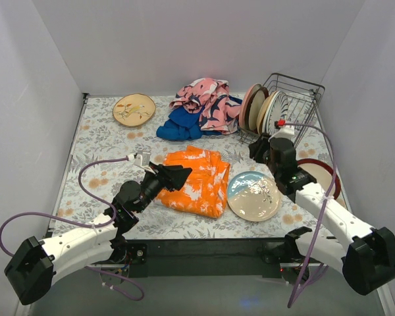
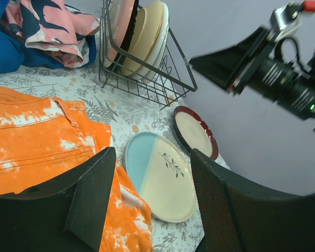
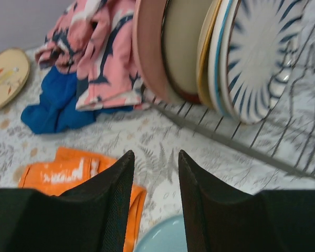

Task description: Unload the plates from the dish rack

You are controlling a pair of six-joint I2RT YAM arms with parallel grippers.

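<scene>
Several plates stand on edge in the wire dish rack [image 1: 301,125] at the back right, among them a striped white plate [image 1: 277,113] and a pink plate [image 3: 147,47]. A blue-and-cream plate [image 1: 255,201] lies flat on the table near the front. To its right lies a red-rimmed plate [image 1: 318,172], partly covered by my right arm. My right gripper is part open and empty, just in front of the rack and apart from its plates. Over the orange cloth is my left gripper, its fingers apart with nothing between them.
The orange cloth [image 1: 196,187] covers the middle of the table. Behind it are a bunched pink-and-navy cloth [image 1: 214,108] and a blue cloth [image 1: 178,126]. A yellow plate [image 1: 133,110] lies flat at the back left. Bare tabletop shows at left.
</scene>
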